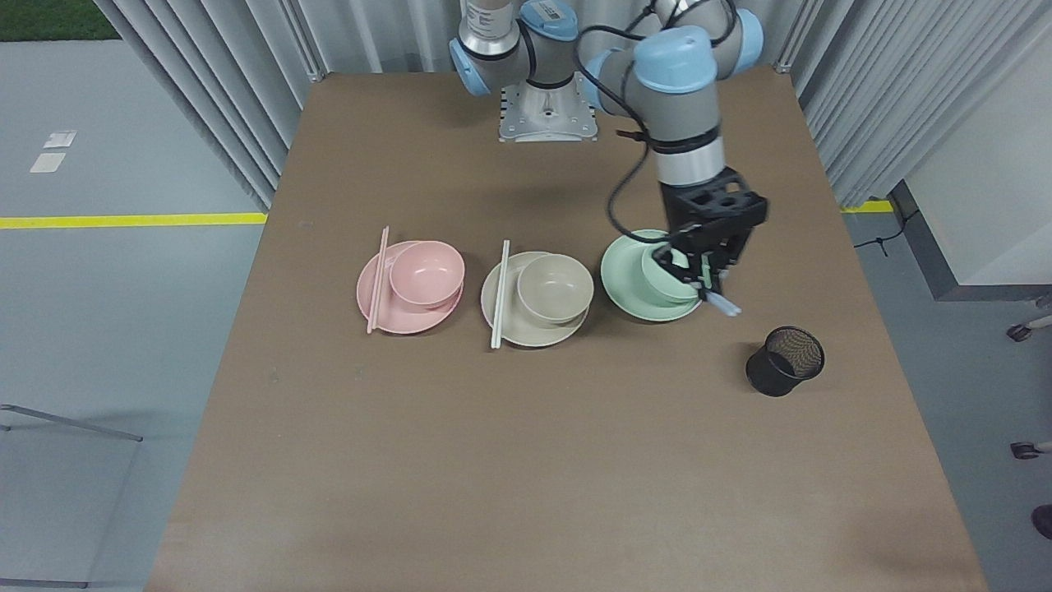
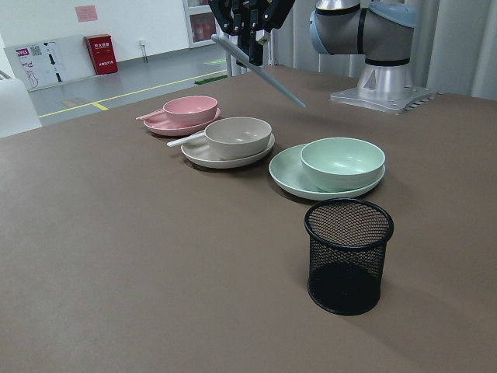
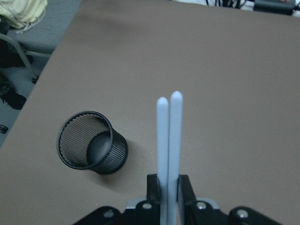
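My gripper is shut on two pale blue-white chopsticks, held tilted above the green bowl and green plate. A black mesh cup stands on the table to the front right; in the wrist view it is left of the chopsticks' tips. A cream bowl on its plate, with chopsticks, sits in the middle. A pink bowl on its plate, with pink chopsticks, is to the left.
The front of the table is otherwise clear. My own arm stands at the back. The table's right edge lies just beyond the mesh cup.
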